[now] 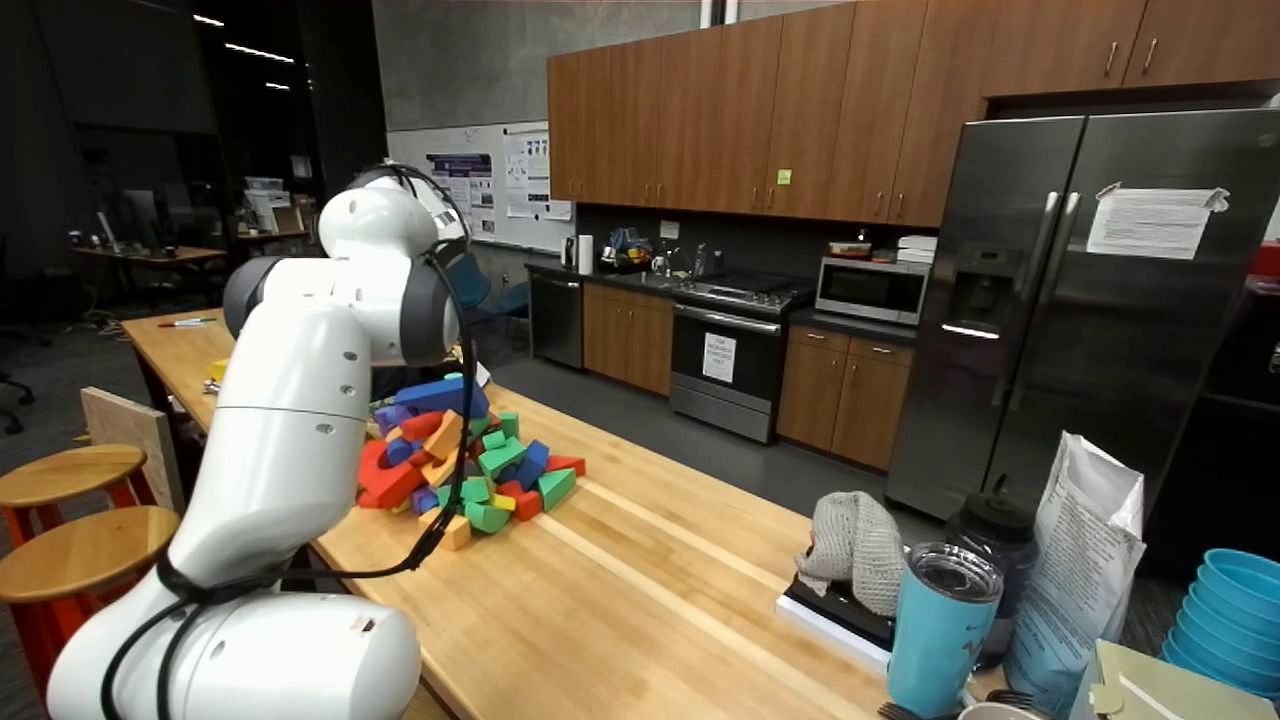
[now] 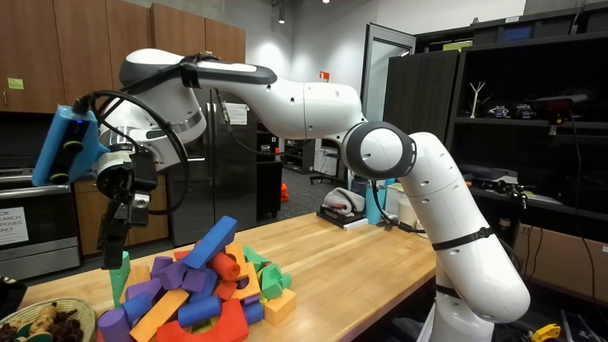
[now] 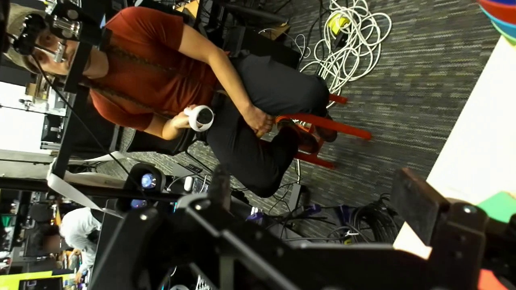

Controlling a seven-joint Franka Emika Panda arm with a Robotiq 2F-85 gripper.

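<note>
A heap of coloured blocks (image 2: 199, 311) lies on the table, in blue, orange, red, purple, green and yellow. A long blue block (image 2: 211, 242) rests tilted on top. At the heap's left side in exterior view 2, my gripper (image 2: 112, 259) points downward, its tip overlapping the top of an upright green block (image 2: 119, 279). In the wrist view the gripper is open, its two fingers wide apart with nothing held between them. Exterior view 1 shows the blocks (image 1: 474, 468) beyond the arm, but the gripper is hidden there.
A wicker basket (image 2: 85, 310) of small items stands left of the heap. At the table's far end are a grey cloth (image 1: 854, 546), a blue tumbler (image 1: 942, 630) and a bag (image 1: 1080, 564). The table (image 1: 624, 564) between is bare. A seated person (image 3: 150, 63) is nearby.
</note>
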